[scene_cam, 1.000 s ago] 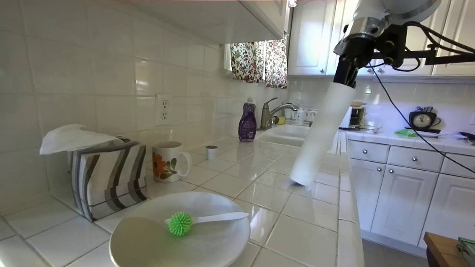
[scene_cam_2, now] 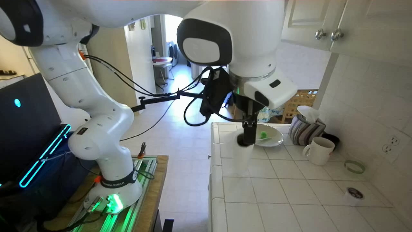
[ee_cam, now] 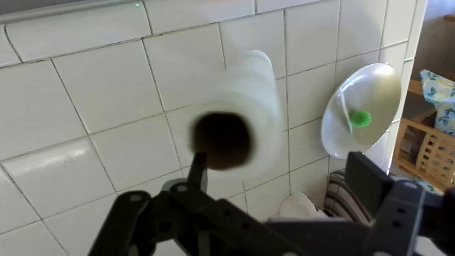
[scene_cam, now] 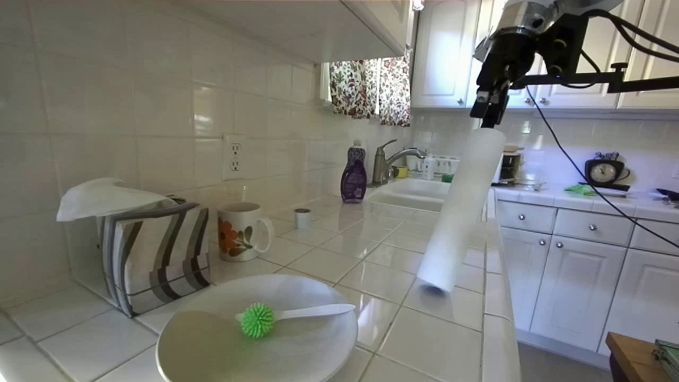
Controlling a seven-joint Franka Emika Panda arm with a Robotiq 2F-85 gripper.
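Observation:
A white paper towel roll (scene_cam: pixel 463 207), long and tilted, is just below my gripper (scene_cam: pixel 490 116) in exterior view 1. In the wrist view the roll (ee_cam: pixel 260 98) is blurred, its dark hollow end facing the camera. My gripper stands open there: one fingertip overlaps the rim of the hollow end, the other is well apart to the right. Whether that first finger touches the roll cannot be told. In exterior view 2 the pale roll (scene_cam_2: pixel 242 158) is partly covered by the dark fingers (scene_cam_2: pixel 250 133).
A white plate (scene_cam: pixel 191 344) holds a green-headed brush (scene_cam: pixel 258 320). Along the wall stand a striped tissue box (scene_cam: pixel 162 254), a flowered mug (scene_cam: pixel 238 232), a small cup (scene_cam: pixel 302 218) and a purple bottle (scene_cam: pixel 354 175). Bare tiles lie around the roll.
The roll has moved downward and slightly right in exterior view 1. Its top, earlier up around the fingers, now sits at the fingertips. The gripper has shifted only a little.

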